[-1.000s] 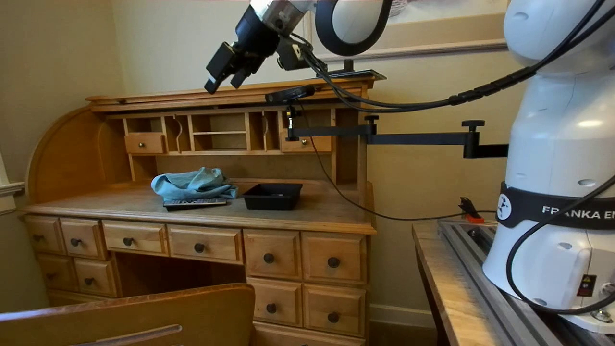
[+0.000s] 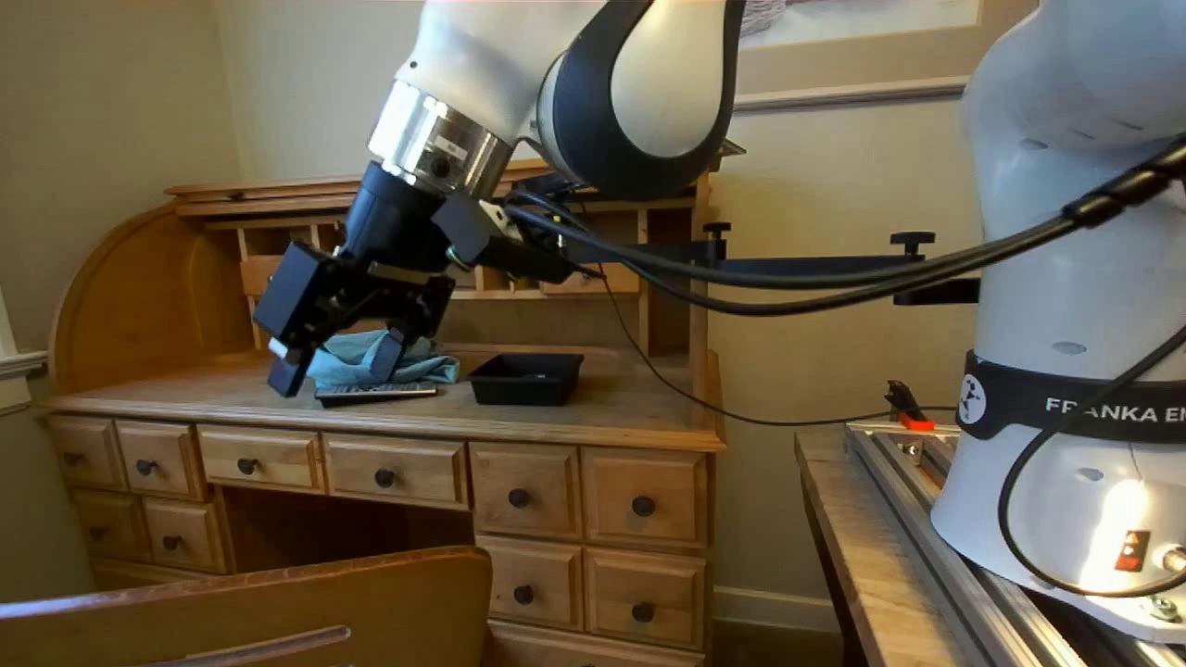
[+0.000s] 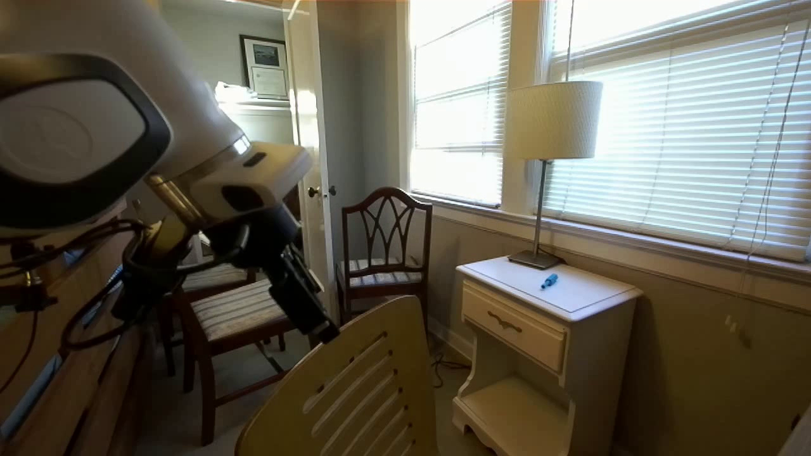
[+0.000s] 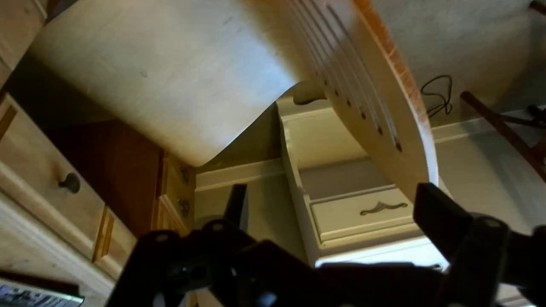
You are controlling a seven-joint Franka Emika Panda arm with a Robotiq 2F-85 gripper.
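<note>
My gripper (image 2: 336, 372) is open and empty, angled down and left in front of the roll-top desk. From the first exterior view its fingers overlap a crumpled teal cloth (image 2: 422, 365) on the desktop; whether they are near it in depth I cannot tell. A flat grey object with a patterned top (image 2: 378, 390) lies at the cloth's front edge. To their right sits a black tray (image 2: 525, 380). In the wrist view, the gripper has its fingers wide apart, with a white nightstand and a chair back beyond them. A small blue object (image 3: 549, 280) rests on that nightstand (image 3: 498, 267).
A wooden chair (image 3: 365, 372) stands in front of the desk (image 2: 623, 417), below the gripper. The camera arm (image 2: 812, 270) reaches across the desk's right side. A lamp (image 3: 555, 121) rises from the nightstand. Bare desktop lies right of the tray.
The gripper has come down and left from above the desk's top to in front of the desktop, appearing larger. The cloth, tray and flat object have stayed put.
</note>
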